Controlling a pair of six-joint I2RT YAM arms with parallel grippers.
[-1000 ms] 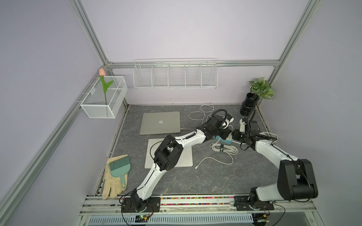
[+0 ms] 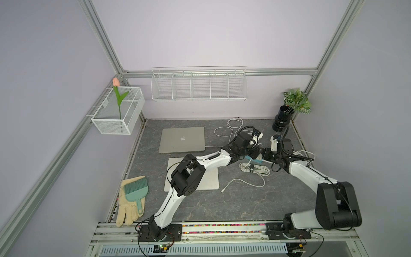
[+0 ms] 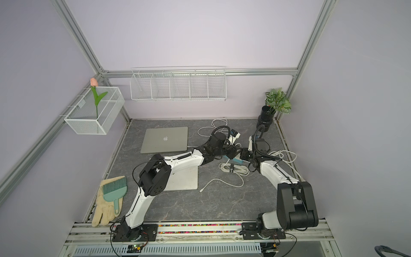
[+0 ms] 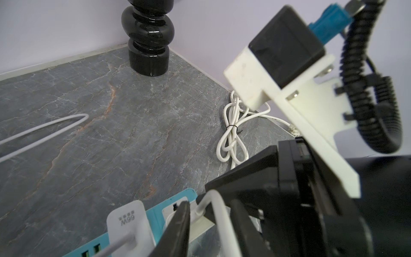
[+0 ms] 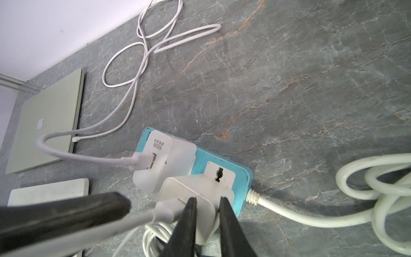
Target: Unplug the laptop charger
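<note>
The blue power strip (image 5: 243,180) holds a 66W adapter (image 4: 128,222) and a second white charger (image 5: 184,190) with a cable in it. My right gripper is at the second charger, its fingertips against or just over its body; whether it grips is unclear. My left gripper is low over the strip's end, a white cable rising between its fingers; whether they close on it is unclear. The closed laptop (image 5: 42,115) lies to the left with a thin cable at its side.
A white slab (image 2: 205,180) lies front-centre, coiled cables (image 2: 254,169) beside it. A black vase (image 2: 280,122) with a plant stands back right. A glove with dustpan (image 2: 132,197) lies front left. Wire baskets hang on the walls.
The left arm has shifted slightly left and the right arm has moved very slightly, both still close around the power strip.
</note>
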